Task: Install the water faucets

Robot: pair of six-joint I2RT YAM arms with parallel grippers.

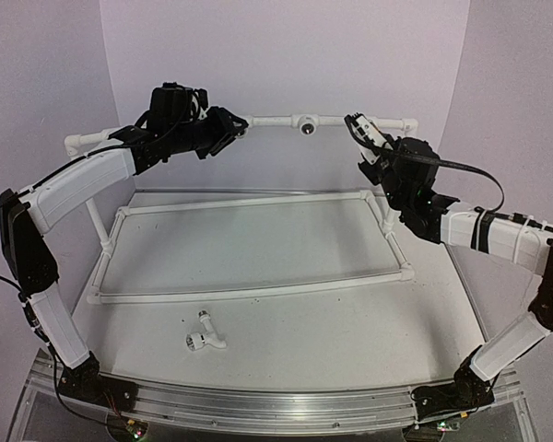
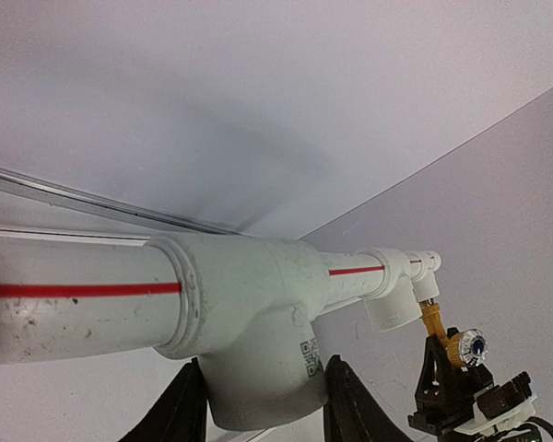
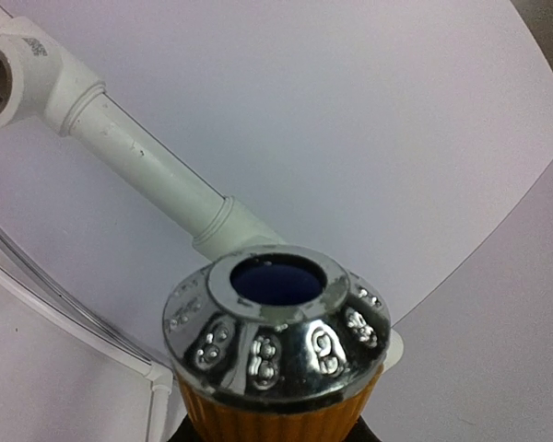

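Note:
A white pipe rail (image 1: 272,121) crosses the back with tee fittings. My left gripper (image 1: 229,129) is shut on a tee (image 2: 258,378), whose sides show between both fingers in the left wrist view. My right gripper (image 1: 369,152) holds an orange faucet with chrome cap, seen at the right of the left wrist view at the underside of a right-hand tee (image 2: 424,287); whether it is seated cannot be told. The middle tee (image 1: 306,123) has an empty threaded opening. A white faucet (image 1: 203,337) lies on the table.
A lower rectangular pipe frame (image 1: 249,291) spans the table. The front table strip is clear apart from the white faucet. Pale walls enclose the back and sides.

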